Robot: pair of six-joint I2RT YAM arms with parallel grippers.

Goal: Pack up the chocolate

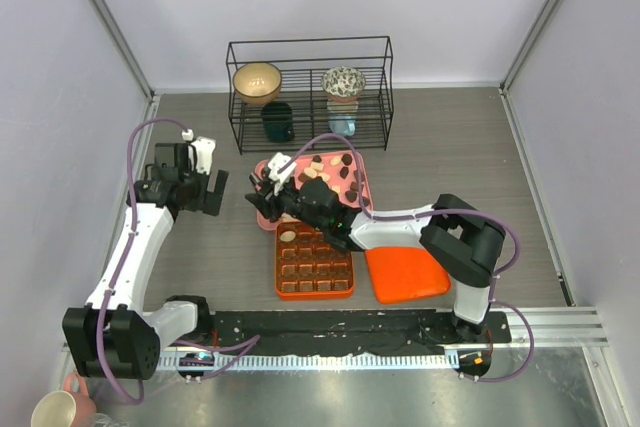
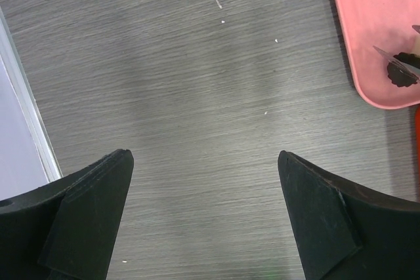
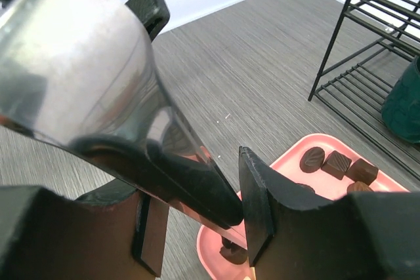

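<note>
Brown and pale chocolates lie scattered on a pink tray; a dark chocolate sits near its corner. Shiny metal tongs stand between the fingers of my right gripper, which is closed round them over the tray's left side. In the left wrist view their pointed tips appear apart, over the dark chocolate; whether they touch it I cannot tell. The brown compartment box holds a pale chocolate in its back left compartment. My left gripper hangs open over bare table, nothing between its fingers.
An orange lid lies right of the box, partly under the right arm. Behind the tray stands a black wire rack with bowls and cups. The table is clear to the right and around the left gripper.
</note>
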